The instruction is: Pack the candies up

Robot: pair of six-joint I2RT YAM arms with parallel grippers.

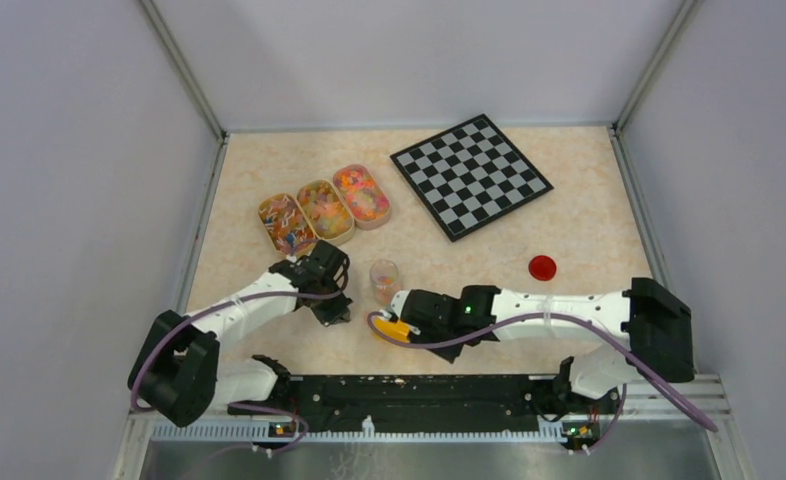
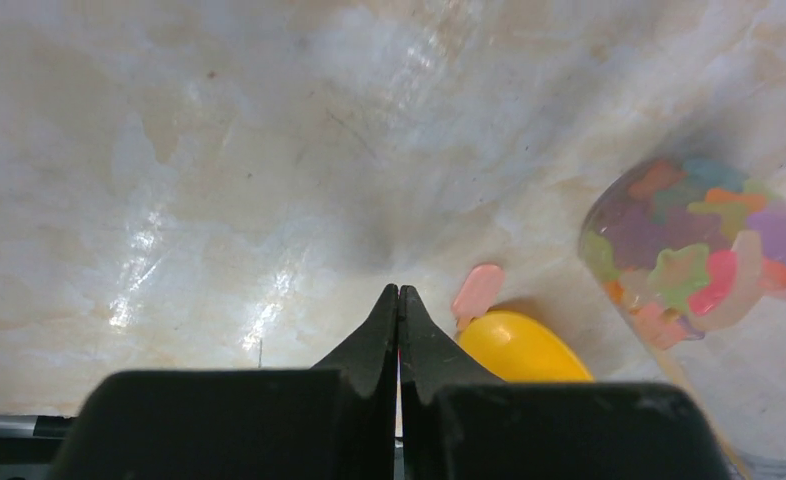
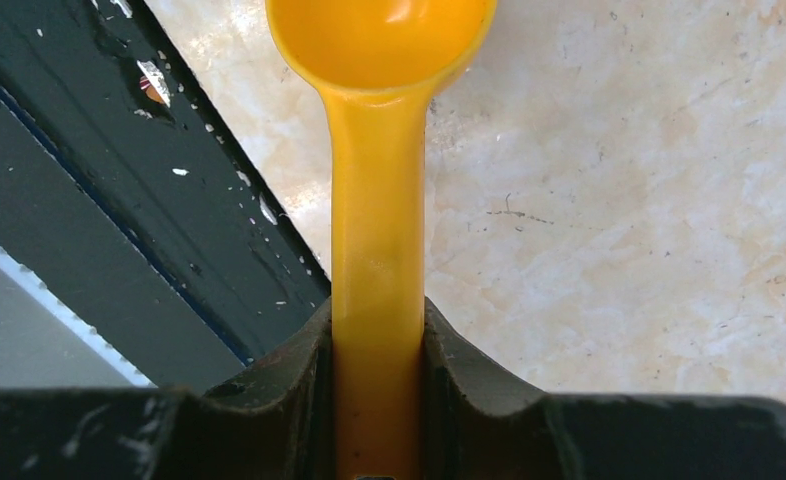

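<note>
The yellow scoop [image 3: 377, 220] has its handle clamped in my right gripper; its bowl, as far as the right wrist view shows it, is empty. In the left wrist view a pink candy [image 2: 479, 290] lies on the table against the rim of the scoop's bowl [image 2: 519, 348]. My left gripper is shut, nothing showing between its fingers, just left of that candy. A clear jar [image 1: 385, 283] with mixed coloured candies [image 2: 684, 245] stands beyond the scoop. Three candy boxes, left [image 1: 287, 222], middle [image 1: 326, 209] and right [image 1: 362, 194], sit in a row behind.
The red lid [image 1: 542, 267] lies far to the right. A checkered board [image 1: 471, 176] rests at the back. Between the jar and the lid the table is bare. The dark front edge [image 1: 419, 402] runs close by the scoop.
</note>
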